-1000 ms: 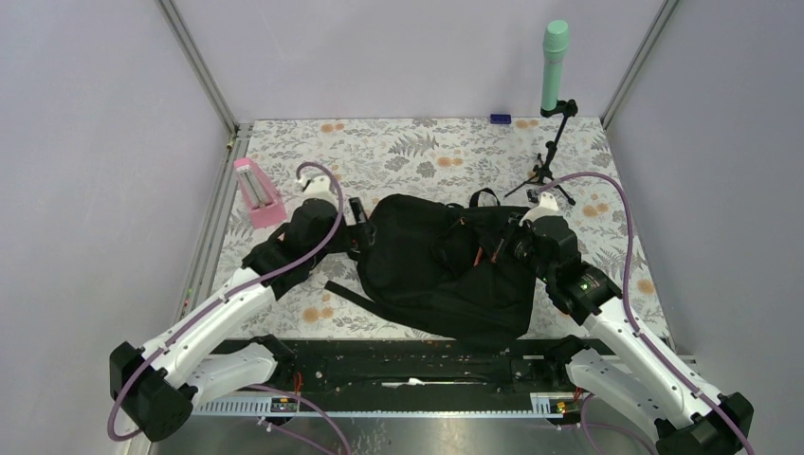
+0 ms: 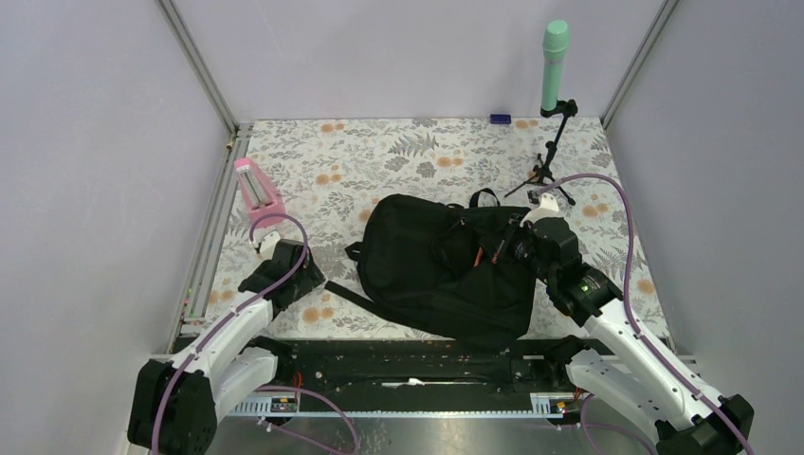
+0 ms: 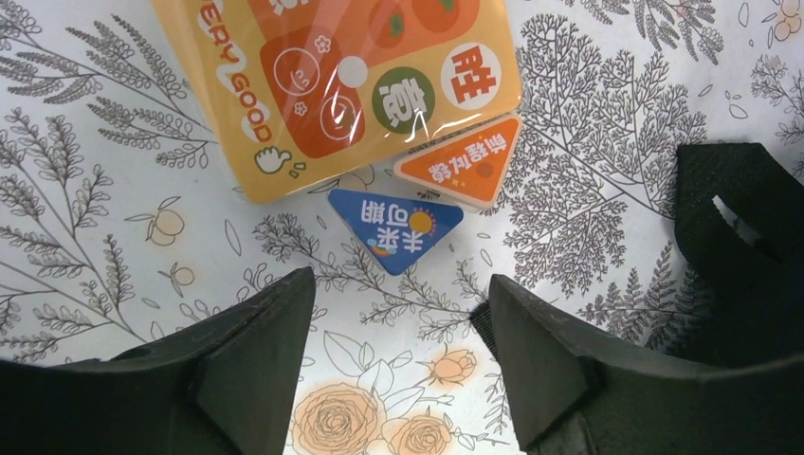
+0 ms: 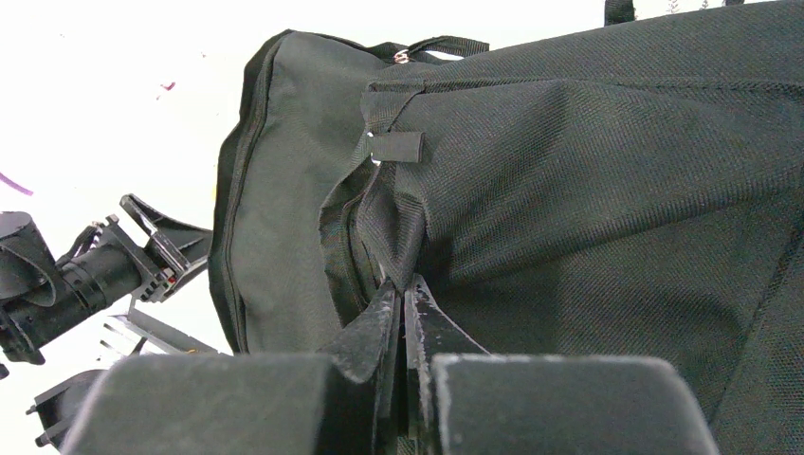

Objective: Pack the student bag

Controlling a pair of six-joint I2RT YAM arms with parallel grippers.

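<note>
The black bag (image 2: 408,261) lies flat on the table, with a dark pocket opening in its middle. My right gripper is shut on a fold of the bag's cloth beside this pocket. In the left wrist view, my left gripper stands open above the table left of the bag, nothing between its fingers. Ahead of its fingertips lie a blue triangular piece (image 3: 396,227) and an orange triangular piece (image 3: 463,161). Both are beside an orange printed packet (image 3: 356,85), which the view's upper edge cuts off. From above, the left arm hides these small things.
A pink case (image 2: 259,192) lies at the table's left. A loose black strap (image 2: 356,300) reaches from the bag toward the left gripper. A tripod with a green microphone (image 2: 553,66) stands back right, near a small blue block (image 2: 500,119). The back middle is clear.
My left gripper has moved from the bag's left edge leftward and toward the front of the table. The right arm and bag stay where they were.
</note>
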